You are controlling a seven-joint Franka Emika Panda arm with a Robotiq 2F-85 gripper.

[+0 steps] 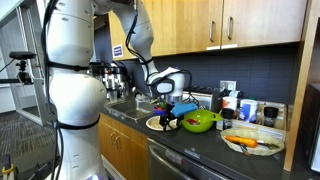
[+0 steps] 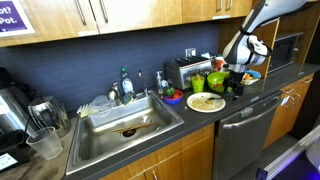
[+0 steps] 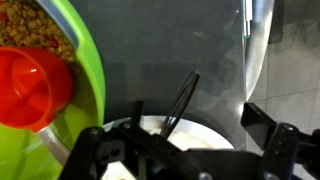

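My gripper is open over the front of the counter, its fingers wide apart at the bottom of the wrist view. Between them a thin dark object (image 3: 181,101) rises over the rim of a white plate (image 3: 205,133); what it is, I cannot tell. Left in that view is a green bowl (image 3: 88,62) holding brown crumbly food (image 3: 45,32) and a red round utensil (image 3: 33,88) with a pale handle. From outside, the gripper (image 1: 172,121) hangs low between the plate (image 1: 156,125) and the green bowl (image 1: 203,119).
A tray (image 1: 262,148) with a carrot (image 1: 240,140) lies on the counter to the right. Jars (image 1: 270,115) stand along the back wall. The sink (image 2: 130,125) is beyond the plate, and a toaster (image 2: 188,73) stands behind it. The counter's front edge is close to the gripper.
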